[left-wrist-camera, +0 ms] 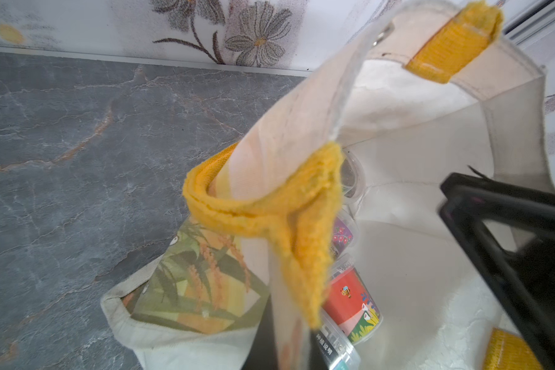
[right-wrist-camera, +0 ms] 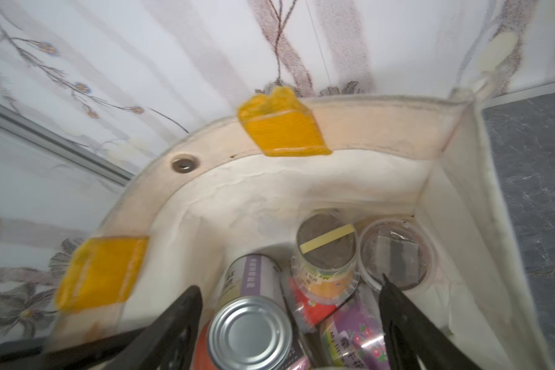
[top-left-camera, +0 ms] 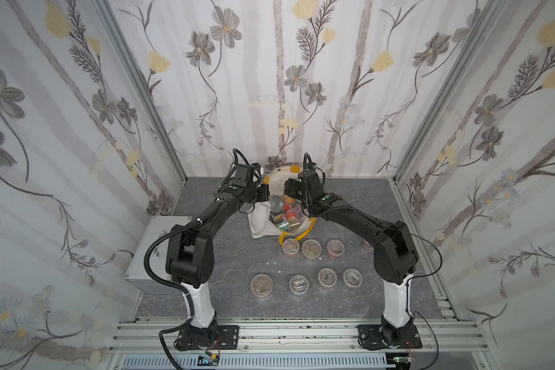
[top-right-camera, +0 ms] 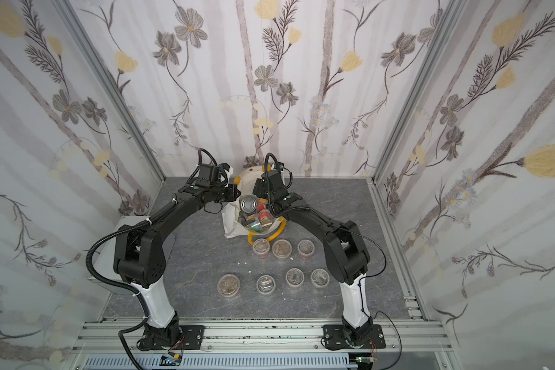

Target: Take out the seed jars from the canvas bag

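Observation:
The white canvas bag (top-left-camera: 259, 222) with yellow straps stands at the back centre, several seed jars inside, among them a red-labelled jar (left-wrist-camera: 351, 299) and a silver-lidded jar (right-wrist-camera: 249, 333). My left gripper (top-left-camera: 262, 192) is shut on the bag's upper rim beside a yellow strap (left-wrist-camera: 302, 222); its fingertips are mostly hidden in the left wrist view. My right gripper (top-left-camera: 293, 188) hangs over the bag's mouth, fingers apart above the jars, with nothing clearly held.
Several clear-lidded jars (top-left-camera: 311, 248) stand in two rows on the grey table (top-left-camera: 228, 259) in front of the bag. A pale metal box (top-left-camera: 148, 246) sits at the left. The back right of the table is clear.

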